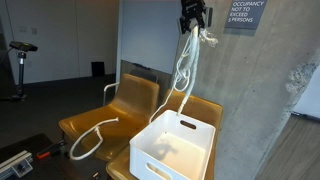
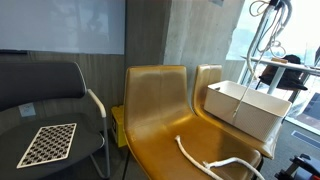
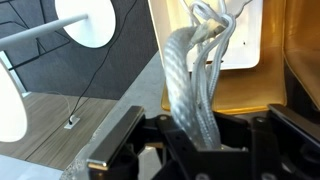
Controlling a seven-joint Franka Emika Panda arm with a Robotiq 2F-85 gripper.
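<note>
My gripper is shut on a bundle of white rope, high above the white bin. In the wrist view the rope comes up thick from between my fingers, with loops falling toward the bin. One thin strand trails down to the bin's far left rim; whether its end lies inside cannot be made out. The bin stands on the right-hand tan chair, and its visible floor looks bare. A separate-looking curved piece of white rope rests on the left tan chair.
Two tan chairs stand side by side before a concrete wall. A dark chair with a patterned square on its seat stands at the left in exterior view 2.
</note>
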